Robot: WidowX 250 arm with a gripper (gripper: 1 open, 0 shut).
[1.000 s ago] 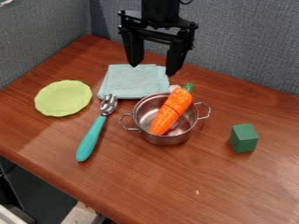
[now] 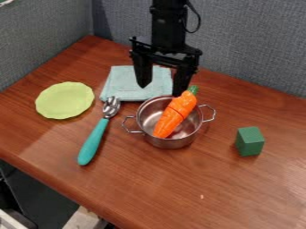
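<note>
My black gripper [image 2: 163, 75] hangs in the upper middle, fingers spread wide with nothing visible between them, above a folded pale cloth [image 2: 124, 88] and just behind the pot. A steel pot [image 2: 150, 121] with two handles stands mid-table, holding an orange carrot [image 2: 176, 115] with a green top that leans over its rim. A spoon with a teal handle [image 2: 93, 139] lies left of the pot, its metal head pointing away from the front edge.
A yellow-green plate [image 2: 63, 99] lies at the left. A green block [image 2: 249, 140] stands at the right. The wooden table [image 2: 216, 188] is clear at the front right, and grey padded walls [image 2: 257, 49] border the back and left.
The gripper has moved lower, toward the cloth and the pot. The objects on the table have not visibly moved.
</note>
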